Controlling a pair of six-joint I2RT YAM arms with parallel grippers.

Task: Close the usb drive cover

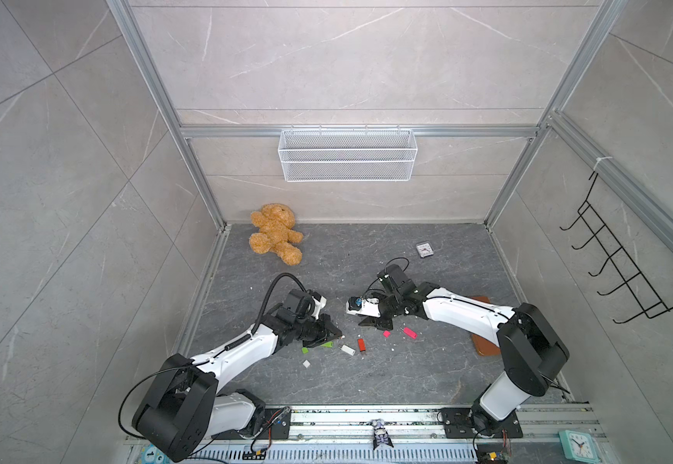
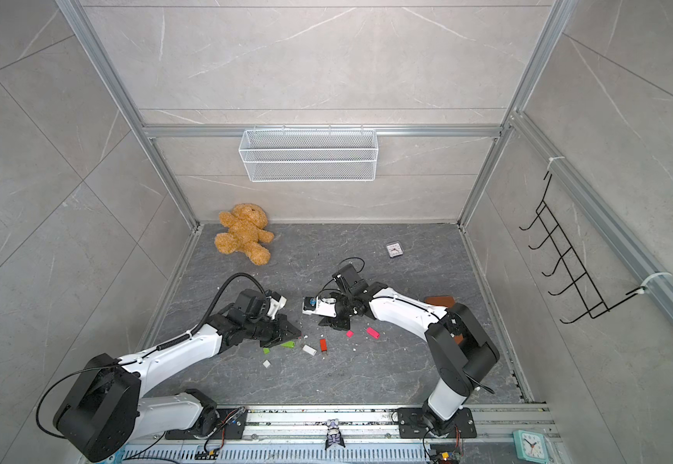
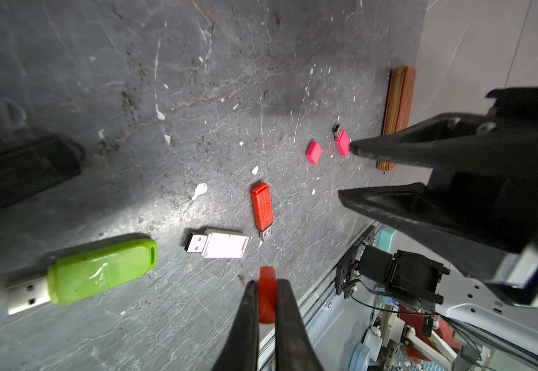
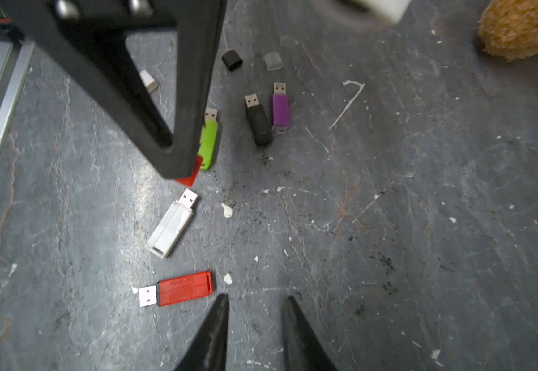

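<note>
In the left wrist view, my left gripper is shut on a small red cap (image 3: pixel 267 303), which shows as a red strip between the fingertips. The cap's corner (image 4: pixel 188 174) also peeks out from the left fingertip in the right wrist view. The red USB drive (image 4: pixel 184 288) lies flat on the table, its metal plug (image 4: pixel 147 295) bare and pointing left there. My right gripper stands open above the table, nothing between its fingers, with the red drive just beyond and to the left of its tips in that view.
A white drive (image 4: pixel 170 228) lies close to the red one. Green (image 4: pixel 208 142), black (image 4: pixel 258 121) and purple (image 4: pixel 281 110) drives sit farther off. The pink drive (image 3: pixel 342 142) is nearer the right arm. The back of the table is mostly clear.
</note>
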